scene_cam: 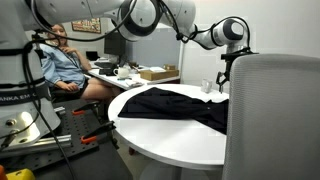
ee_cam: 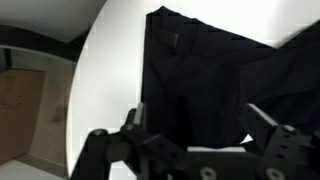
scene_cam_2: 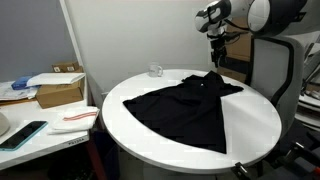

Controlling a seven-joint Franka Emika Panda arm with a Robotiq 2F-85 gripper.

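A black cloth (scene_cam_2: 185, 108) lies spread and creased over the round white table (scene_cam_2: 140, 142). One part of it is bunched and raised at the far side in exterior view 2. My gripper stands open above the cloth, its fingers apart on either side of a dark fold in the wrist view. That view cannot tell how far above the fabric they are. In exterior view 1 the grey chair back hides the right part of the table and cloth.
A white mug (scene_cam_2: 155, 70) stands near the table's edge. The grey chair back (scene_cam: 272, 120) rises close to the table. A side desk holds boxes (scene_cam_2: 55, 88) and a folded white towel (scene_cam_2: 82, 119). A person (scene_cam: 65, 65) sits beyond the table.
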